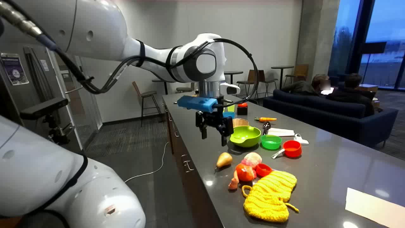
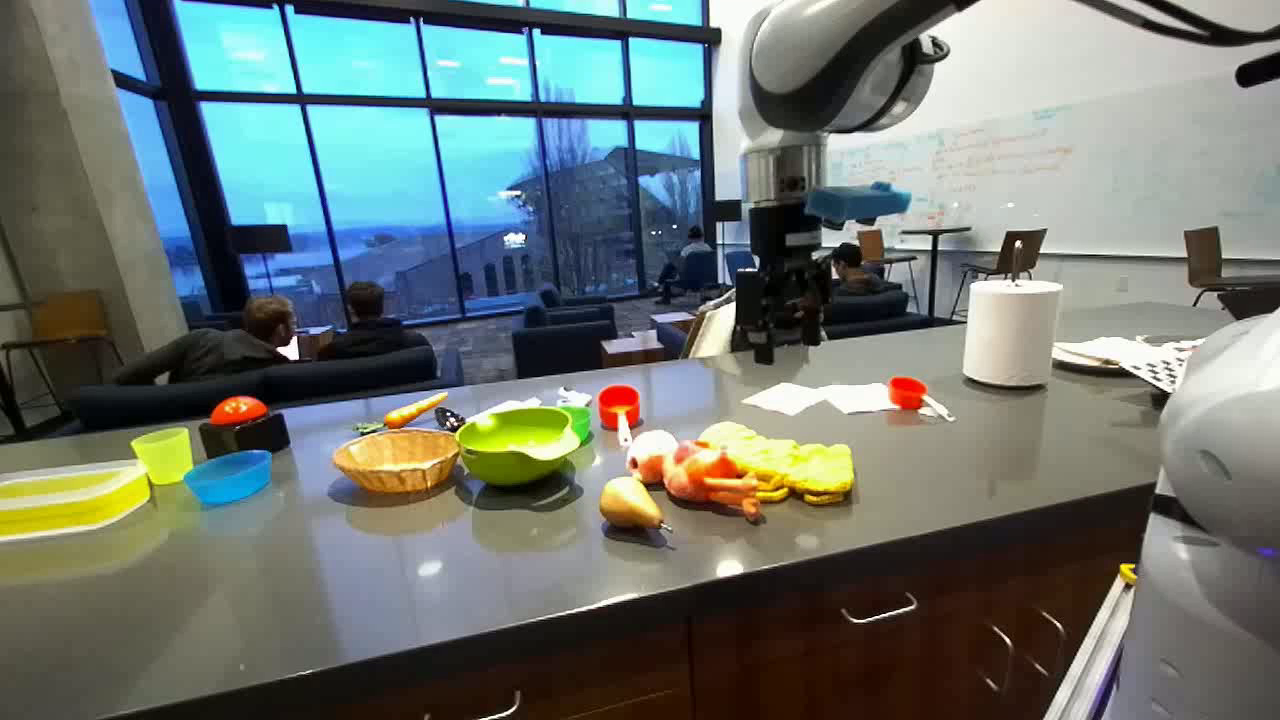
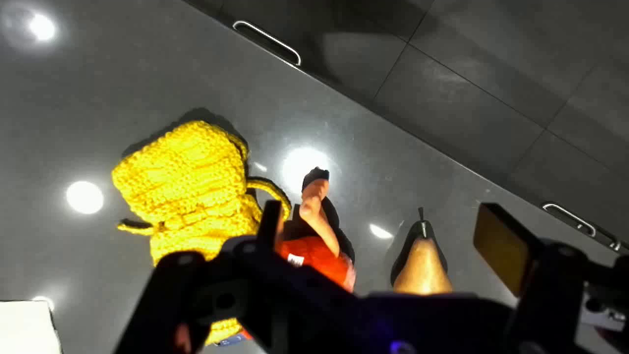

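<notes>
My gripper (image 1: 214, 137) hangs above the counter, open, with nothing between its fingers. In the wrist view its two fingers (image 3: 500, 248) stand wide apart. Below them lie a brown pear (image 3: 423, 268), partly covered by the gripper's body, and a doll in red (image 3: 318, 257) with one bare leg and foot. A yellow knitted piece (image 3: 191, 183) spreads out beside the doll. From the second exterior view, the pear (image 2: 630, 504) rests in front of the doll (image 2: 699, 472), and the gripper is well above the countertop.
Behind the pear stand a green bowl (image 1: 246, 136), a smaller green cup (image 1: 271, 142) and a red measuring cup (image 1: 292, 148). A wicker basket (image 2: 396, 461), blue bowl (image 2: 228, 476) and paper towel roll (image 2: 1011, 332) are also on the counter. Its front edge runs close to the pear.
</notes>
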